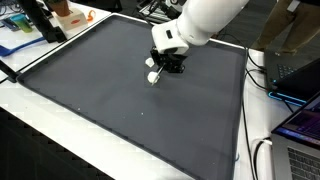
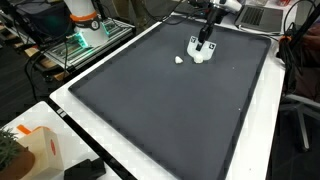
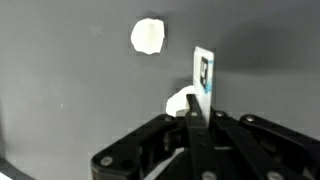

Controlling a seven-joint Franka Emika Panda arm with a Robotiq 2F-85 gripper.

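Note:
My gripper is shut on a slim white object with blue marks (image 3: 205, 70), which juts out past the fingers in the wrist view. What the object is, I cannot tell. Two small white roundish pieces lie on the dark table. One white piece (image 3: 148, 36) is in clear sight at the upper middle of the wrist view. The other white piece (image 3: 180, 100) is partly hidden behind the gripper and the held object. In exterior view 2 the near white piece (image 2: 198, 57) shows right below the gripper, and the other white piece (image 2: 179, 59) lies to its left.
The dark table top (image 1: 110, 85) is mostly bare. A laptop (image 1: 295, 150) and cables stand off its right edge in exterior view 1. Assorted objects (image 1: 65, 15) sit beyond the far left corner.

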